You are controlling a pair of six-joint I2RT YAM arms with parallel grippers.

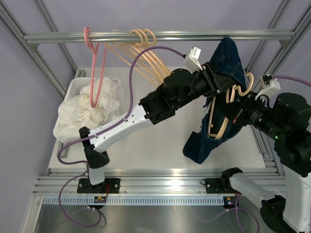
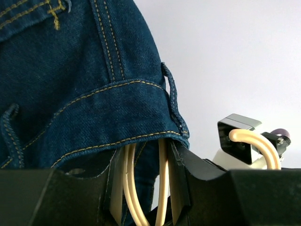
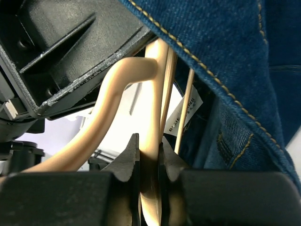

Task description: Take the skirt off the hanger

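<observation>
The dark denim skirt (image 1: 228, 53) hangs below the rail at right, its waistband (image 2: 108, 113) over a pale wooden hanger (image 1: 218, 127). My left gripper (image 1: 218, 85) is at the hanger's top inside the waistband; in the left wrist view its fingers (image 2: 188, 193) flank the hanger bars, and I cannot tell whether they press on them. My right gripper (image 1: 233, 111) is just below the hook; in the right wrist view (image 3: 149, 165) it is shut on the hanger's wooden bar, beside the hook (image 3: 99, 122), with denim and a white label behind.
The metal rail (image 1: 107, 36) carries several pale hangers (image 1: 143, 58) and a pink hanger (image 1: 95, 82). A white bin with white cloth (image 1: 87, 114) stands at left. The white board (image 1: 146, 150) below is mostly clear.
</observation>
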